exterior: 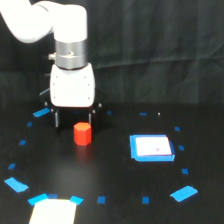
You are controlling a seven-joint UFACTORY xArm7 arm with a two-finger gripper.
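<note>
A small red block (pixel 82 134) rests on the black table, left of the middle. My white gripper (pixel 74 116) points downward just above and behind it in the image. Its two dark fingers (pixel 56 118) are spread wide, one at each end of the hand, so it stands open. Nothing shows between them except the top of the block, which overlaps the gap in this view. Whether the fingers are level with the block is hard to tell.
On the right lies a blue-rimmed square (pixel 134 148) with a white centre. A pale square (pixel 53 213) is cut off by the bottom edge. Blue tape marks (pixel 184 193) are scattered over the table. Bare black surface separates the block from the blue-rimmed square.
</note>
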